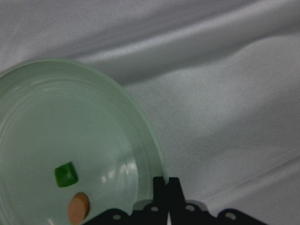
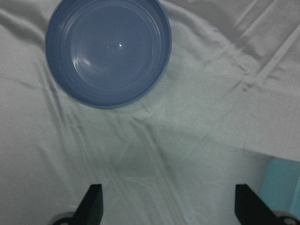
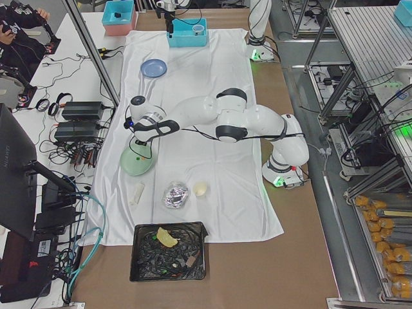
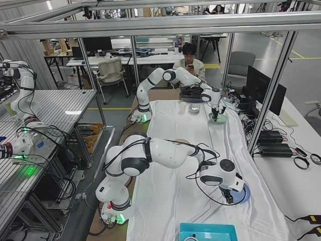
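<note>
A pale green plate [image 1: 56, 117] holds a green cube [image 1: 66, 175] and an orange oval piece [image 1: 78, 207]. My left gripper is shut at the plate's right rim in the left wrist view; whether the rim is between its fingers I cannot tell. My right gripper stands open near a blue plate [image 2: 108, 51], which lies empty on the white cloth. A light blue bin [image 2: 279, 185] is beside it.
A black tray [image 3: 138, 254] with a yellow piece stands at one end, near a foil-like round item [image 3: 175, 195], a cream cup [image 3: 199, 188] and a pale strip [image 3: 137, 193]. The cloth's middle lies beneath the arms.
</note>
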